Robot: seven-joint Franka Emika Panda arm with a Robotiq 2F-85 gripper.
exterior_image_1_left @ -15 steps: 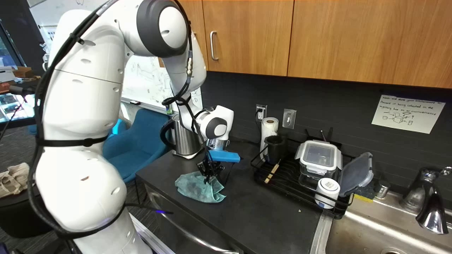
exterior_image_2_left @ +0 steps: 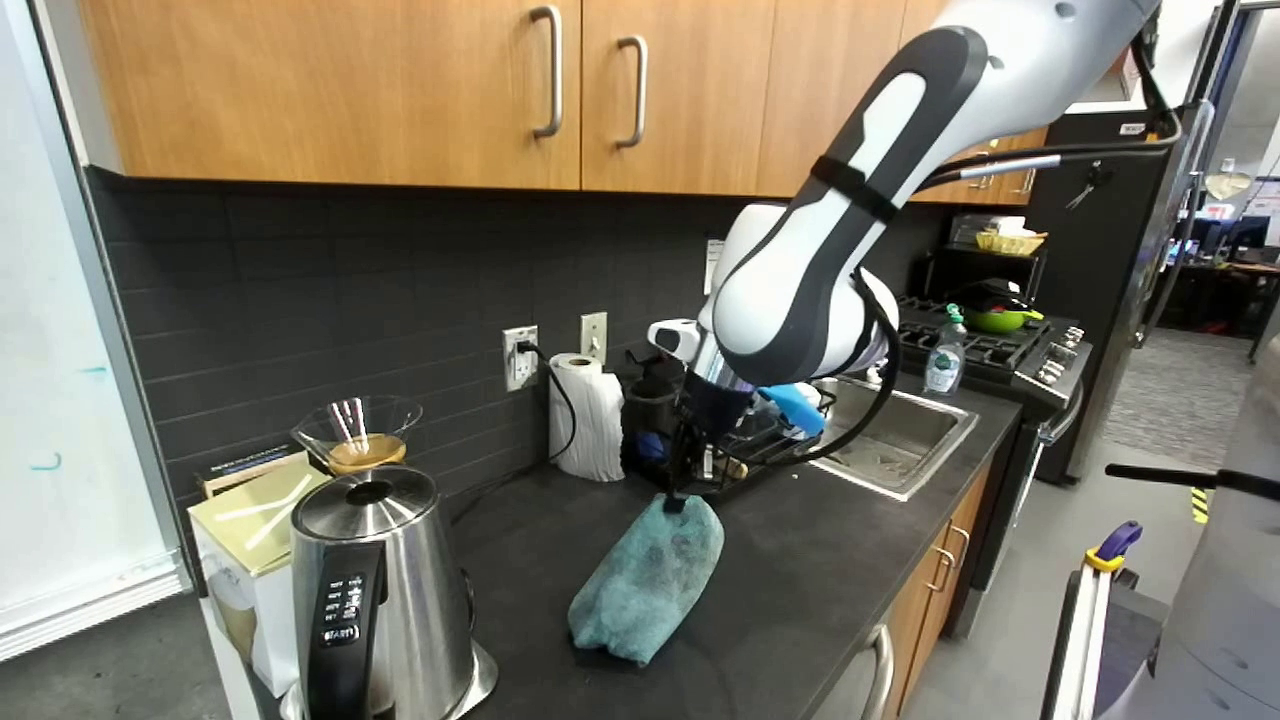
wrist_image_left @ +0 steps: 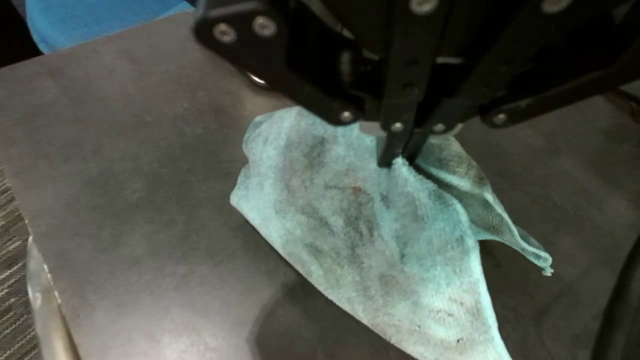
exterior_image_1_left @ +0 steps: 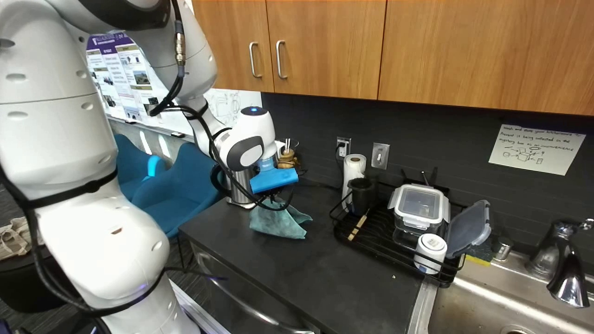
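A stained teal cloth (wrist_image_left: 360, 228) hangs folded from my gripper, whose fingers are shut on a pinch of it. In the second exterior view the cloth (exterior_image_2_left: 651, 582) droops down from the fingertips over the dark counter (exterior_image_2_left: 768, 624); whether its lower end touches the surface I cannot tell. The first exterior view has the cloth (exterior_image_1_left: 278, 220) beneath the blue piece on the wrist, near the kettle (exterior_image_1_left: 240, 186), with the fingertips largely hidden there.
A steel kettle (exterior_image_2_left: 384, 588) and a white box (exterior_image_2_left: 258, 600) stand at one end of the counter. Against the wall are a paper towel roll (exterior_image_1_left: 354, 172) and a black dish rack (exterior_image_1_left: 378, 245) with containers, then the sink (exterior_image_1_left: 473, 311). The counter's front middle is clear.
My arm has lifted and shifted back toward the kettle and wall. The cloth has come up with the gripper, from lying bunched on the counter to hanging.
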